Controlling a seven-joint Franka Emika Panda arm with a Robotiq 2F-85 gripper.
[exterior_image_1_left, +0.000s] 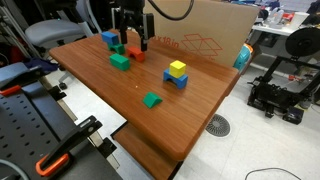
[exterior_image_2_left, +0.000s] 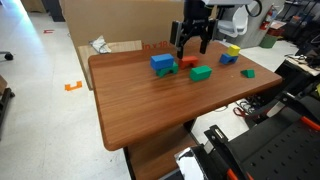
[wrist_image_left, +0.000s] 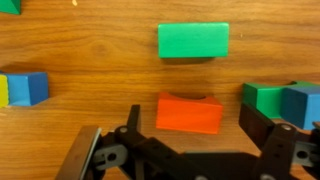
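Observation:
Directly under my gripper lies a red block (wrist_image_left: 190, 114), centred between the spread fingers in the wrist view. The fingers are open and hold nothing. Exterior view 1 has the gripper (exterior_image_1_left: 132, 45) above the red block (exterior_image_1_left: 136, 54), near the table's far left part. A green rectangular block (wrist_image_left: 193, 40) lies beside the red one. On the other side, a blue block (wrist_image_left: 302, 104) rests on a green piece (wrist_image_left: 264, 100), close to the right finger.
A yellow block (exterior_image_1_left: 177, 69) sits on a blue piece (exterior_image_1_left: 175, 82) toward the table's right. A small green block (exterior_image_1_left: 152, 100) lies alone near the front edge. Bare wood (exterior_image_2_left: 125, 105) stretches over the table's left half in exterior view 2.

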